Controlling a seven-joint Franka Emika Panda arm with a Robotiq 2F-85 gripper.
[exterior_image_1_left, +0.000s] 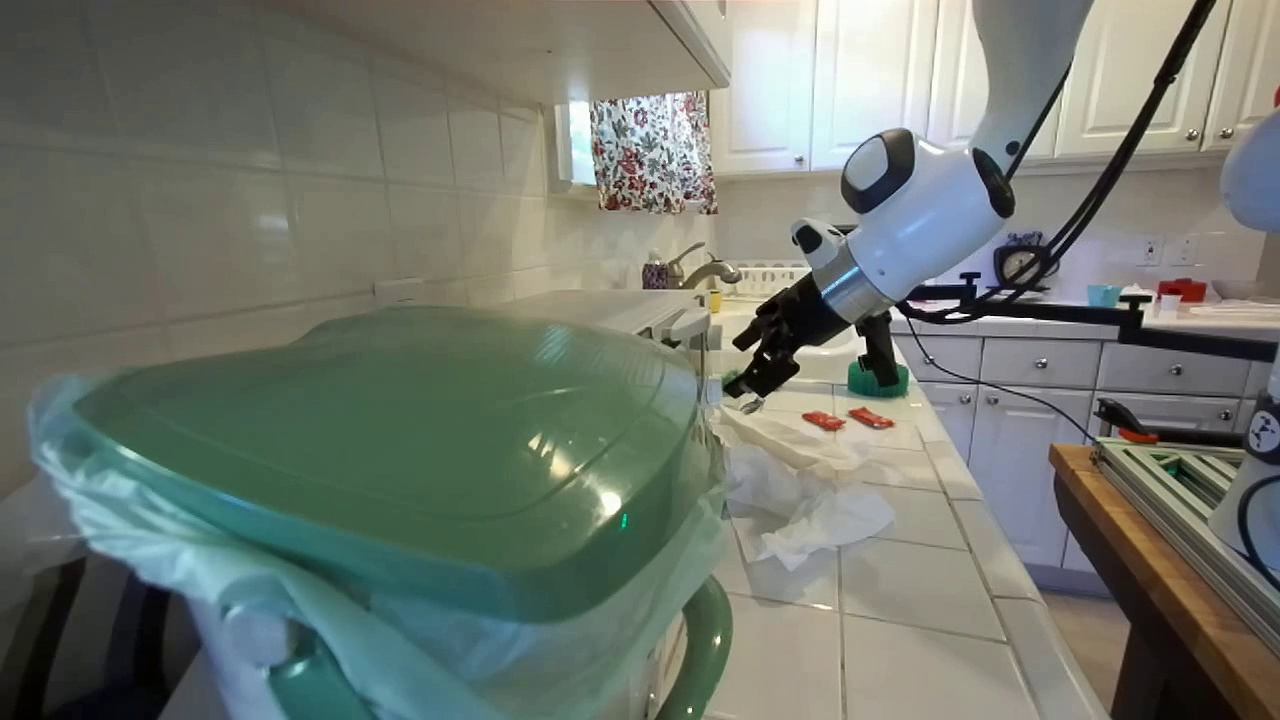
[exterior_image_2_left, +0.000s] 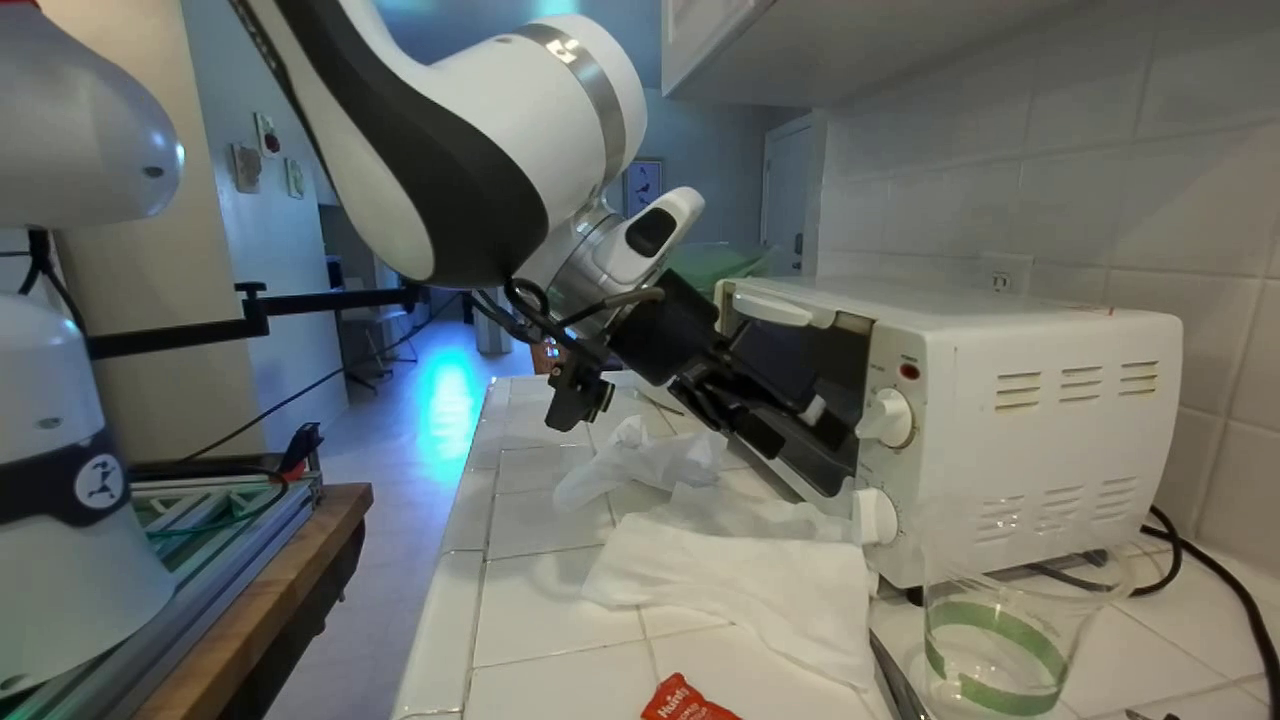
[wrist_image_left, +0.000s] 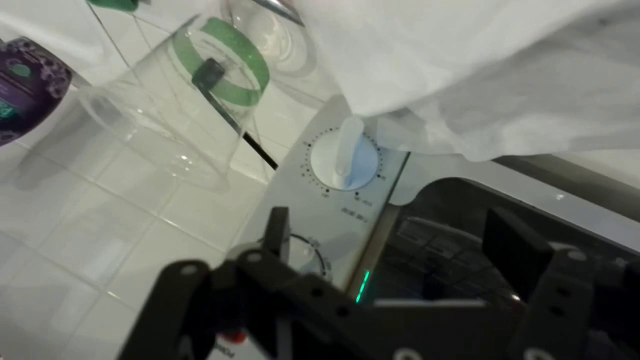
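Observation:
My gripper is open, its two black fingers spread apart with nothing between them. In the wrist view they straddle the front of a white toaster oven, one finger over the control panel and the other over the dark glass door. A white upper knob shows clearly; the second knob is partly covered by a finger. From the second exterior view, the gripper reaches in at the oven's front. Whether the fingers touch the oven cannot be told.
White cloths lie on the tiled counter before the oven. A clear glass with a green band stands close beside it. Red packets lie farther along. The large green-lidded bin fills the near left; bare tiles run along the counter edge.

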